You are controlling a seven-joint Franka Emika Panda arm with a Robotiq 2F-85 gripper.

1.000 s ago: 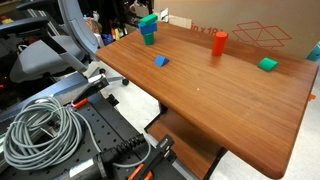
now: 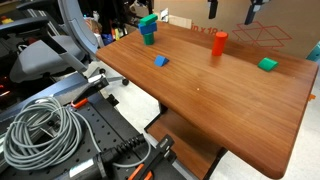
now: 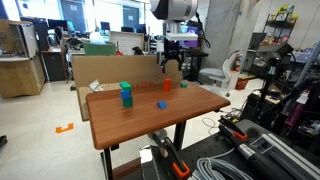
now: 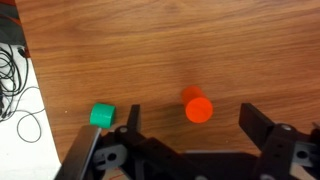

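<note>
A red-orange cylinder [image 2: 220,43] stands upright on the wooden table. My gripper [image 2: 231,12] hangs above it, its two fingers wide apart and nothing between them. From the wrist, the cylinder [image 4: 198,106] shows below, in the gap between the open gripper's fingertips [image 4: 131,117]. A green block [image 2: 267,65] lies on the table right of the cylinder in exterior view 1. The other exterior view has the cylinder [image 3: 166,85] under the gripper [image 3: 170,60] as well.
A stack of green and blue blocks [image 2: 149,30] stands at the table's far left. A small blue block [image 2: 161,61] lies nearer the table's edge. The near right half of the tabletop [image 2: 235,115] is bare.
The gripper has come down into the top of exterior view 1, above the red-orange cylinder. The objects on the table stay put.
</note>
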